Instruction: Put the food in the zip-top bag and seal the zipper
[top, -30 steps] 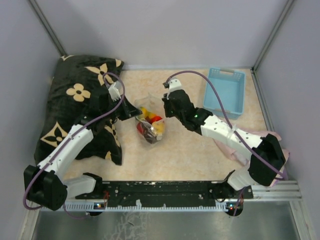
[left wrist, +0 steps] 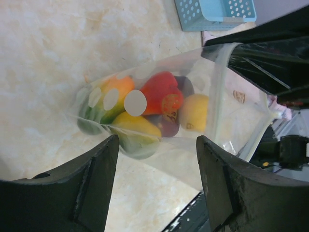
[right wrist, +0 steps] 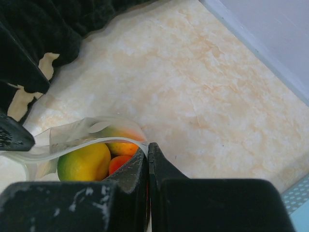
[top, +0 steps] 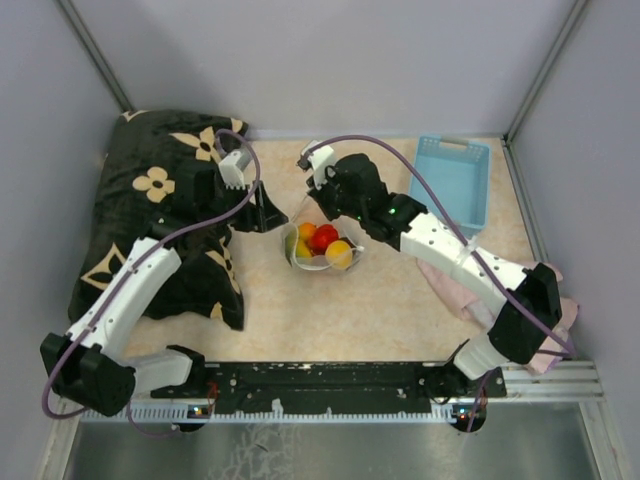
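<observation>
The clear zip top bag point(top: 328, 262) stands mid-table with its mouth spread, holding toy food: a red pepper point(left wrist: 161, 92), a green-and-yellow mango point(right wrist: 84, 163), an orange-yellow round piece point(top: 339, 254) and several others partly hidden by film. My right gripper is shut on the bag's rim, which runs up to its fingertips. To the left of the mouth, my left gripper point(top: 276, 217) is open. In the left wrist view the near bag wall lies just beyond its parted fingers point(left wrist: 99, 159); nothing is clearly between them.
An empty blue basket point(top: 450, 182) stands at the back right. Black flowered cloth point(top: 130, 215) covers the left side, and pink cloth point(top: 450, 290) lies at the right. Bare table point(top: 330, 325) is free in front of the bag.
A second ago my left gripper was at the bag's left edge; it has since come away open. The bag's filled part shifted right, with my right gripper moving left.
</observation>
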